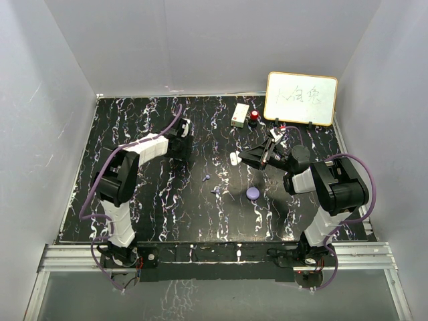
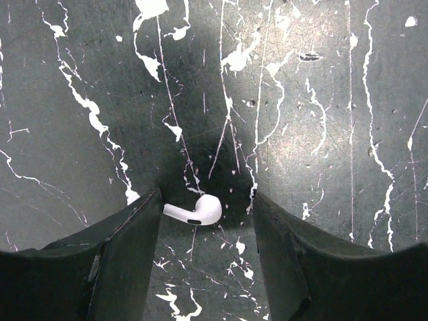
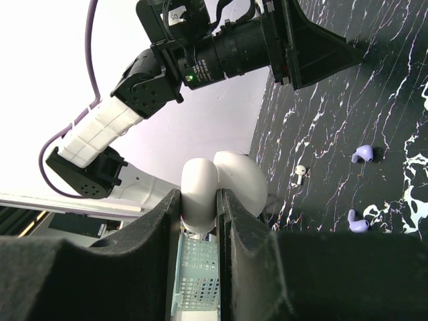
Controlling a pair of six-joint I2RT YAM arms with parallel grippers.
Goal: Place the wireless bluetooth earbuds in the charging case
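Observation:
A white earbud lies on the dark table in the left wrist view, its stem toward the left finger. My left gripper stands part open above it, fingers on either side. The right wrist view shows another white earbud on the table, away from the left arm's fingers. My right gripper is shut on the white charging case, which is held above the table with its lid and body spread apart. From above, the case is near the table's middle. Its slots are turned out of sight.
Two purple earbuds lie on the table between the arms, with a round purple case nearby. Toward the back stand a white box, a red-capped bottle and a whiteboard. Front centre is clear.

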